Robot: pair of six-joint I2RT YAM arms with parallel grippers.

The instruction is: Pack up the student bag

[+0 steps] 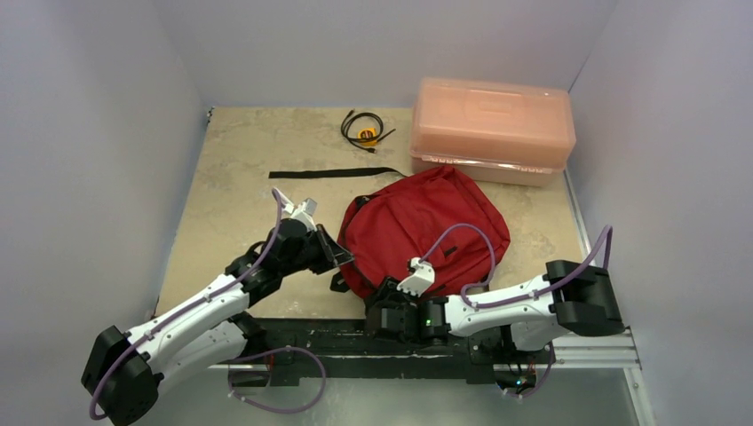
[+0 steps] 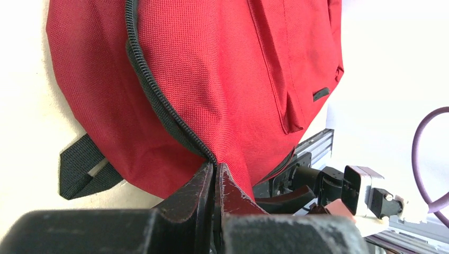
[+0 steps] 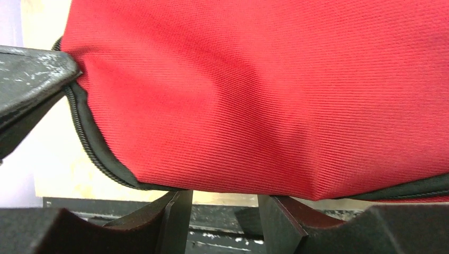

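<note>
The red bag (image 1: 417,222) lies flat in the middle, its black zipper (image 2: 153,84) running along the side. My left gripper is shut at that zipper on the bag's left edge; whether any fabric is between its fingertips is hard to see. My right gripper is open at the bag's near edge, its fingertips just under the red fabric and black zipper band. In the right wrist view, a dark finger of the left gripper reaches the bag's edge.
A closed pink box (image 1: 493,124) stands at the back right. A coiled black cable (image 1: 355,120) and a yellow tape measure (image 1: 368,136) lie at the back. A black strap (image 1: 311,174) extends leftward from the bag. The left side of the table is clear.
</note>
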